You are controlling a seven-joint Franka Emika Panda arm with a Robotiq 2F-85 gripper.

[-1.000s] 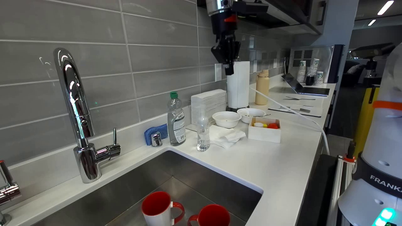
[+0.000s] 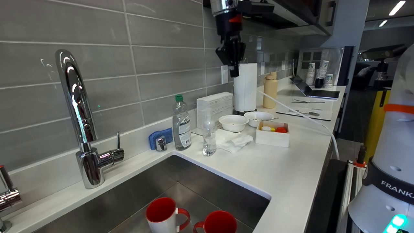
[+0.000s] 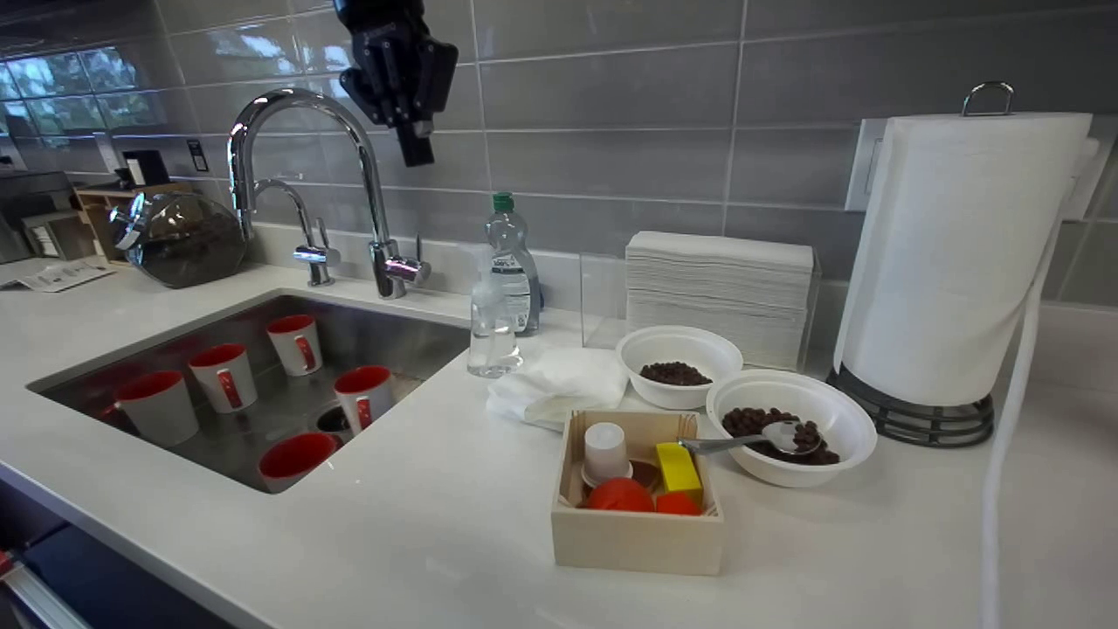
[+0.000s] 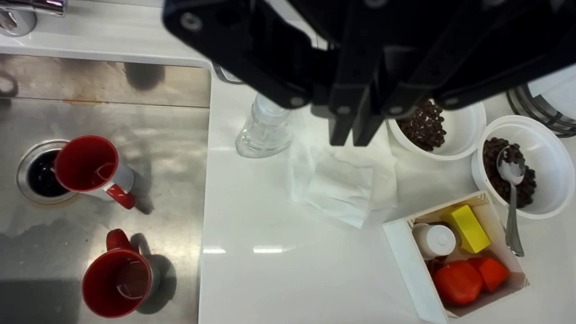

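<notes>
My gripper hangs high above the counter, shut, with nothing visible between its fingers. Below it in the wrist view lies a crumpled white napkin (image 4: 340,186), and a clear bottle (image 4: 264,132) stands beside that. Two white bowls hold dark beans: one bowl (image 3: 679,390) is by the napkin stack, and the other bowl (image 3: 807,466) has a metal spoon (image 3: 723,445) resting in it. A wooden box (image 3: 636,540) contains a white cup (image 3: 605,452), a yellow block (image 3: 679,471) and red items (image 3: 620,494).
Several red-and-white mugs stand in the steel sink (image 4: 173,162), including one mug (image 4: 116,283) near its edge. A tall faucet (image 2: 77,105) rises behind the sink. Dish soap (image 2: 181,124), stacked napkins (image 3: 718,288) and a paper towel roll (image 3: 964,252) line the wall. The front counter is clear.
The gripper has shifted very slightly to the left in exterior view 1. The objects on the counter and in the sink have not moved.
</notes>
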